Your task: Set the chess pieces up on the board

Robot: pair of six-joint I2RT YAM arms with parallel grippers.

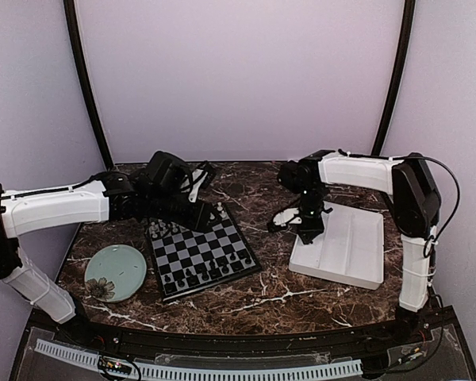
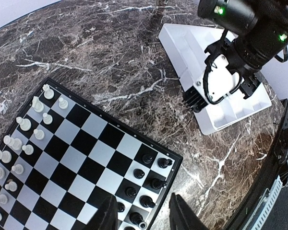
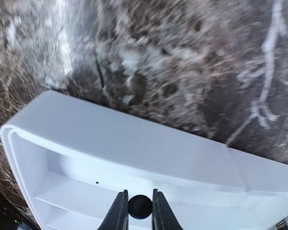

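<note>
The checkered board [image 1: 192, 252] lies left of centre in the top view. White pieces [image 2: 24, 123] stand in two rows along its far-left side in the left wrist view. Black pieces [image 2: 146, 201] occupy squares along the opposite side, some cut off by the lower frame edge. Over the board hangs my left gripper, its fingers wide apart and empty. In the right wrist view, my right gripper is shut on a black chess piece [image 3: 140, 207], whose round dark end shows between the fingertips. This gripper is above the white tray [image 3: 110, 139].
The white tray [image 1: 365, 254] has long compartments; those visible in the right wrist view look bare. A pale green plate [image 1: 123, 266] sits left of the board. Open marble tabletop [image 1: 274, 290] separates board and tray.
</note>
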